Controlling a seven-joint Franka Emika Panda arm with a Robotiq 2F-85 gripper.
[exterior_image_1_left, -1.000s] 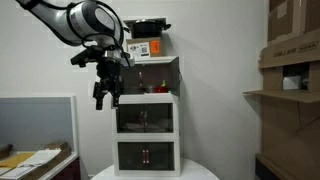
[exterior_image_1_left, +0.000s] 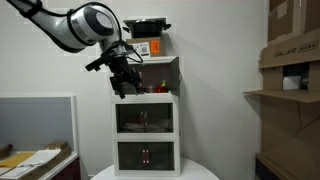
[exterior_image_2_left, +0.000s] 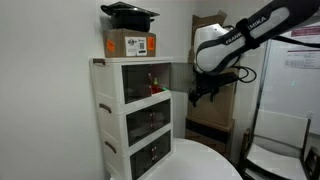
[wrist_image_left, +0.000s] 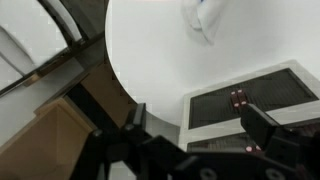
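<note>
My gripper (exterior_image_1_left: 128, 90) hangs in the air in front of the white cabinet (exterior_image_1_left: 118, 158), near its upper part. In exterior view 2 the gripper (exterior_image_2_left: 199, 98) is to the right of the cabinet, above the round white table (exterior_image_2_left: 207, 162). Its two fingers stand wide apart in the wrist view, with nothing held between them. The cabinet's top compartment is open and has small red and green items (exterior_image_2_left: 152, 84) in it. Below are two shut compartments with dark doors and red handles (wrist_image_left: 238, 100).
A cardboard box (exterior_image_2_left: 130, 44) with a black pot (exterior_image_2_left: 130, 16) on it stands atop the cabinet. Cardboard boxes (exterior_image_1_left: 292, 130) stack up at the right. On the table lies a whitish object (wrist_image_left: 207, 15), unclear. A white chair (exterior_image_2_left: 280, 145) stands behind.
In exterior view 1 the gripper has moved right and slightly up, and the wrist has tilted. It was pointing down left of the cabinet's middle. The cabinet looks the same.
</note>
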